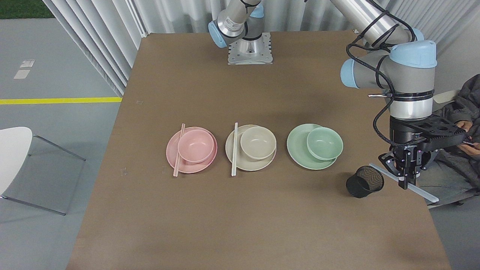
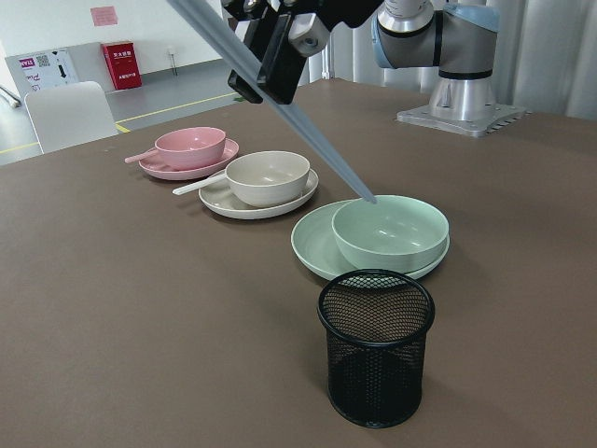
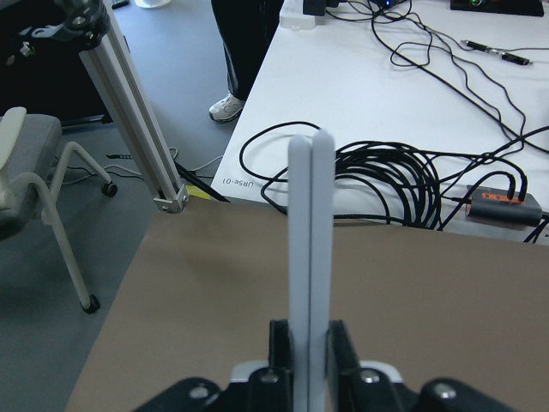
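Observation:
My gripper (image 1: 402, 177) is shut on a pair of pale grey-white chopsticks (image 3: 310, 240), high at the table's right side, above and right of a black mesh pen cup (image 1: 364, 182). In the left view the chopsticks (image 2: 308, 126) slant down toward the green bowl (image 2: 390, 233) in that perspective. The green bowl sits on a green plate (image 1: 297, 144). A cream bowl (image 1: 258, 142) sits on a plate with white chopsticks (image 1: 234, 148) along its left; a pink bowl (image 1: 196, 146) is likewise set, with pink chopsticks (image 1: 179, 150).
My arm's base (image 1: 250, 56) stands at the back of the brown table (image 1: 202, 220); the front half is clear. A person (image 1: 454, 166) sits at the right edge. A white chair (image 1: 13, 153) stands left of the table.

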